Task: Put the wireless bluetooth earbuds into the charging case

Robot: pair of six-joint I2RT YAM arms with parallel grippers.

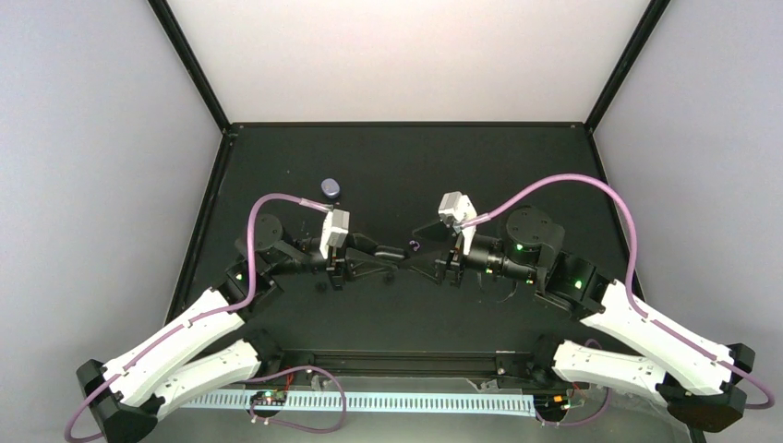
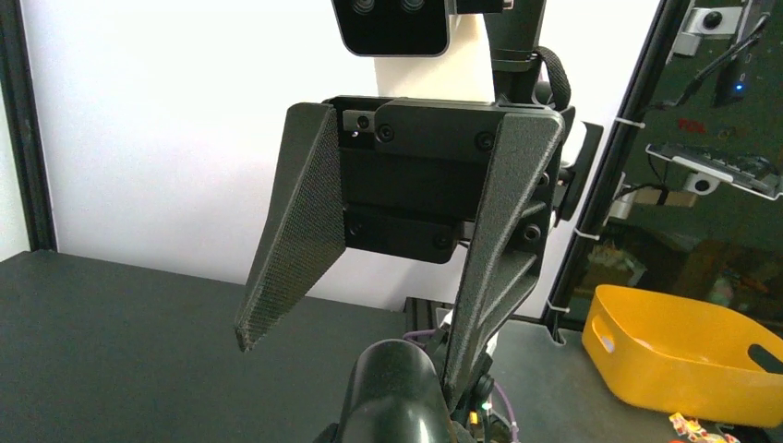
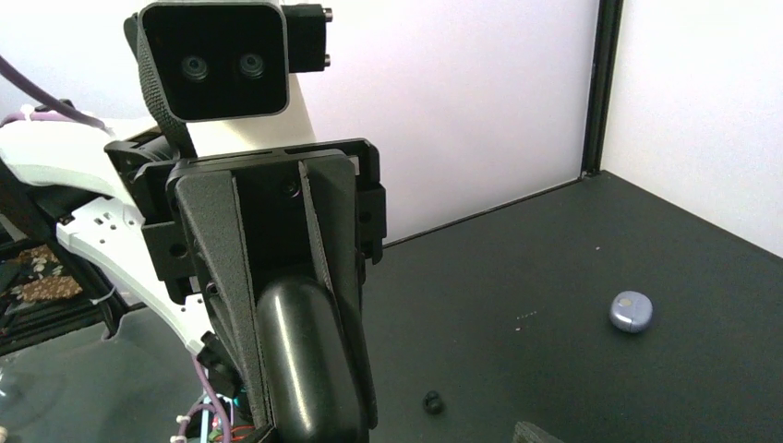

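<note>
A glossy black rounded case (image 3: 309, 360) sits between the fingers of my left gripper, which is shut on it. In the left wrist view the case's far end (image 2: 392, 388) points toward my right gripper. That gripper stands open facing it, its fingers on either side and one of them close to the case. From above, the two grippers (image 1: 390, 257) meet over the middle of the table. A small dark piece (image 3: 433, 402), perhaps an earbud, lies on the mat in the right wrist view; whether it is one cannot be told.
A small lilac rounded case (image 1: 331, 188) rests alone on the black mat (image 1: 517, 157), behind the left arm. The mat's back and front areas are otherwise mostly clear. Outside the work area stands a yellow basket (image 2: 688, 355).
</note>
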